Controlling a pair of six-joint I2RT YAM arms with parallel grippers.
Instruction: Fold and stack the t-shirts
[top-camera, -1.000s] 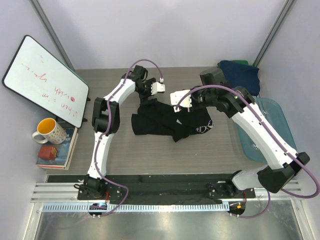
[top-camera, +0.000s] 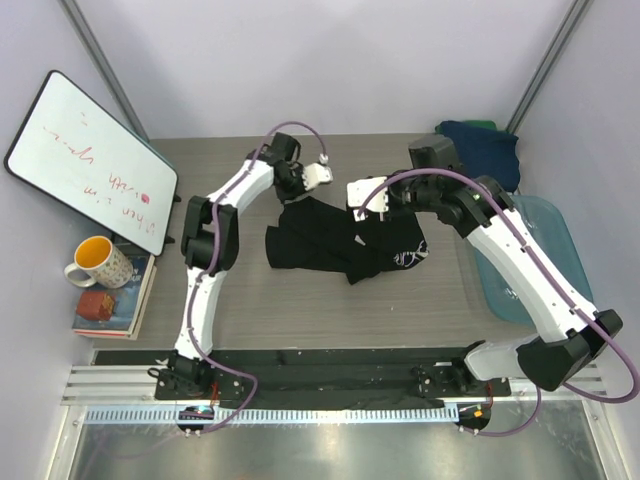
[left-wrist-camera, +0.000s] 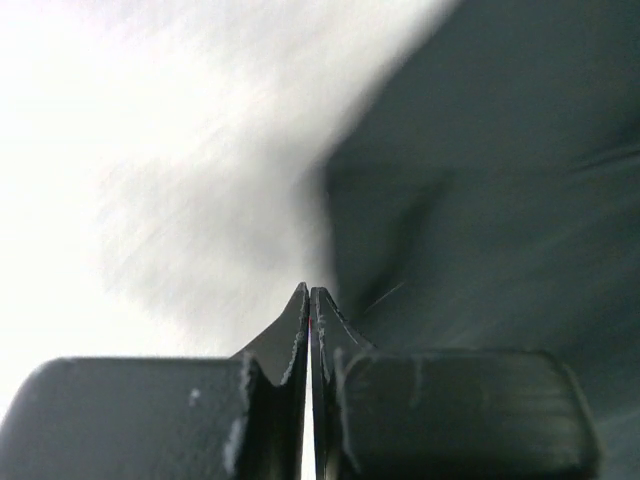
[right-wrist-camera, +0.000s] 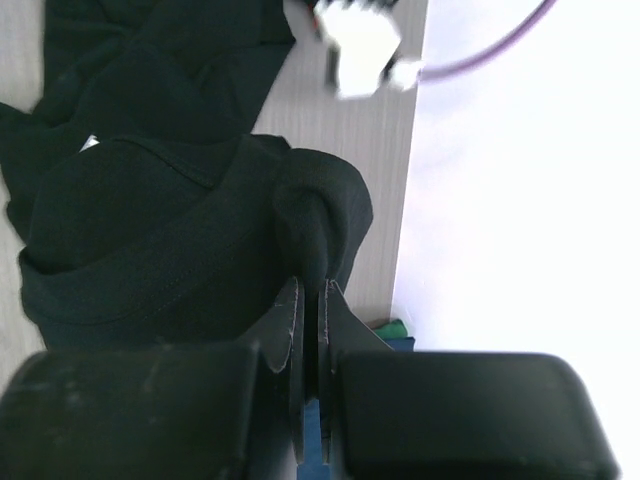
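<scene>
A crumpled black t-shirt (top-camera: 325, 238) lies across the middle of the table, part of a white print showing near its right end. In the left wrist view the fingertips of my left gripper meet with no cloth between them; the blurred shirt edge (left-wrist-camera: 450, 230) lies just beyond and to the right of them. My right gripper is shut on a raised fold of the black t-shirt (right-wrist-camera: 170, 230), at the shirt's right part. From above, the right arm hides that pinched spot.
Folded dark blue cloth (top-camera: 480, 152) with something green under it sits at the back right. A clear blue bin (top-camera: 535, 240) stands on the right. Whiteboard (top-camera: 95, 160), mug (top-camera: 98, 262) and books (top-camera: 125, 295) occupy the left side. Bare table (top-camera: 330, 315) extends in front of the shirt.
The right gripper has shifted slightly to the right, still holding cloth.
</scene>
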